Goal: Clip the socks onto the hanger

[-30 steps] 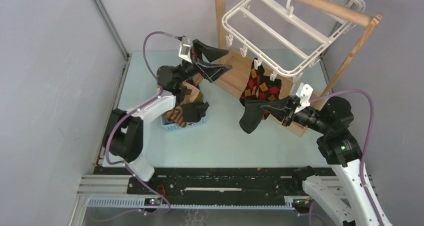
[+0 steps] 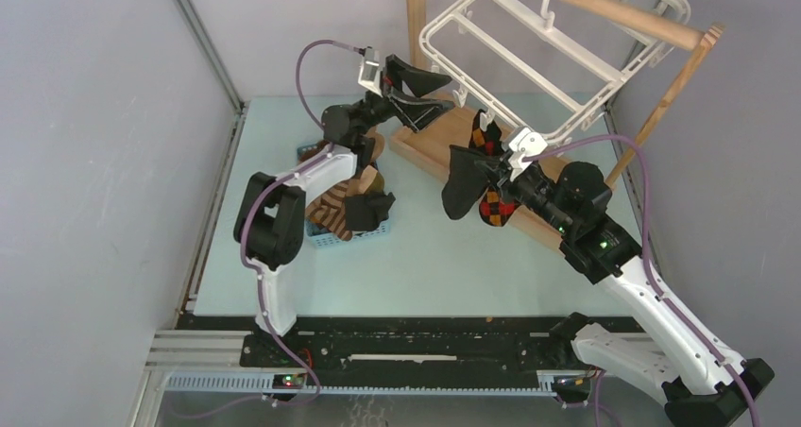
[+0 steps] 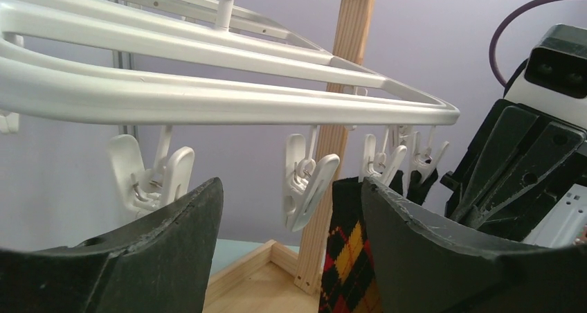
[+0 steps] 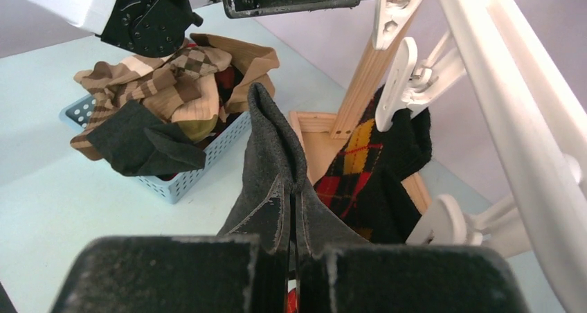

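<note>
My right gripper (image 2: 501, 172) is shut on a dark grey sock (image 2: 463, 181), whose folded top rises between the fingertips in the right wrist view (image 4: 266, 126). Behind it, red-and-yellow argyle socks (image 3: 342, 257) hang from clips of the white hanger (image 2: 510, 54). My left gripper (image 2: 430, 96) stands open at the hanger's front left, its fingers pointed at the white clips; in the left wrist view an empty clip (image 3: 308, 188) sits between the fingertips, a little beyond them.
A blue basket (image 2: 326, 240) of mixed socks lies under the left arm. The wooden stand (image 3: 349, 22) carries the hanger over a wooden tray (image 2: 420, 148). The front middle of the table (image 2: 416, 276) is clear.
My left gripper has moved back and to the right, toward the hanger. The right gripper has swung with the grey sock toward the hanger, turning as it went.
</note>
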